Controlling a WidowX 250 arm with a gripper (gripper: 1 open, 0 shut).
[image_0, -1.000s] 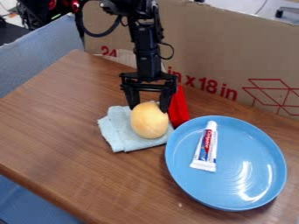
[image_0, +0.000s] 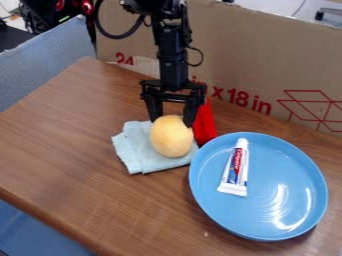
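Note:
My black gripper (image_0: 173, 110) is lowered over a round, pale orange object (image_0: 171, 137) that rests on a folded light blue cloth (image_0: 134, 150). The fingertips are at the top and back of the round object; whether they close on it cannot be told. A red object (image_0: 205, 122) lies just to the right behind it, partly hidden by the gripper. A blue plate (image_0: 287, 200) on the right holds a white toothpaste tube (image_0: 235, 168).
The wooden table (image_0: 67, 140) has free room at the left and front. A cardboard panel (image_0: 267, 70) stands along the back, and a grey padded edge runs along the left.

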